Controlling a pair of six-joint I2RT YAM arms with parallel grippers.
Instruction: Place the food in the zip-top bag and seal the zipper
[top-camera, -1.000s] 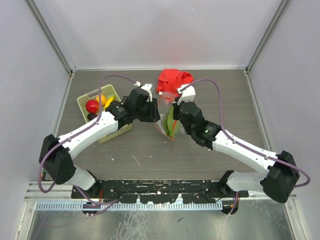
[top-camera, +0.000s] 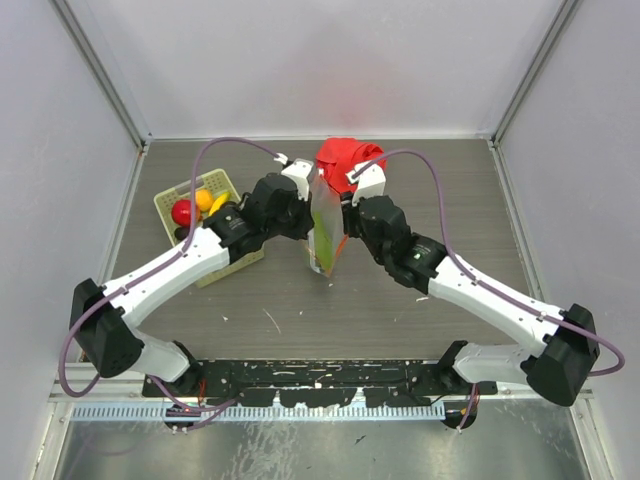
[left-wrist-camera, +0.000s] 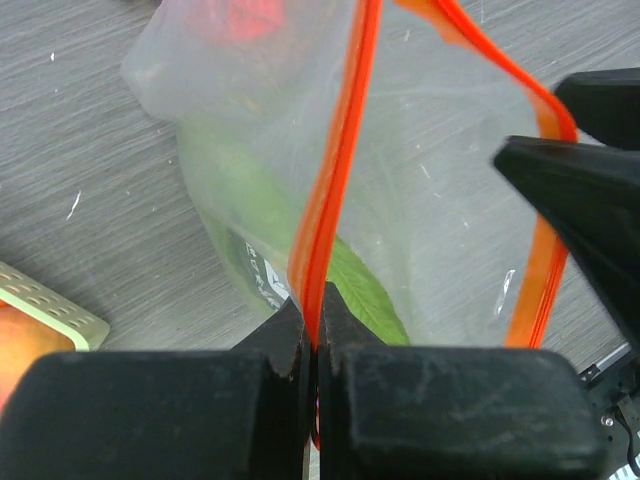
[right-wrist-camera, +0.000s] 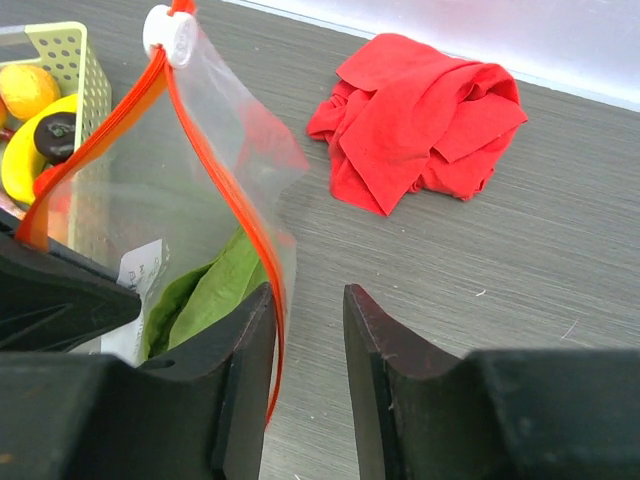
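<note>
The clear zip bag (top-camera: 324, 228) with orange zipper stands between my grippers, a green leafy food (right-wrist-camera: 221, 285) inside it. My left gripper is shut on the bag's orange-edged rim. My right gripper is part open at the bag's other orange edge, which runs beside its left finger; whether that edge is held I cannot tell. In the top view both grippers meet near the bag's upper part.
A crate (top-camera: 238, 260) with red, orange, yellow and dark foods stands at the left. A red cloth (right-wrist-camera: 418, 123) lies behind the bag. The table's right side is clear.
Both grippers have shifted a little, the right one slightly left. The bag now stands more upright and narrower in the top view, its top raised between the grippers.
</note>
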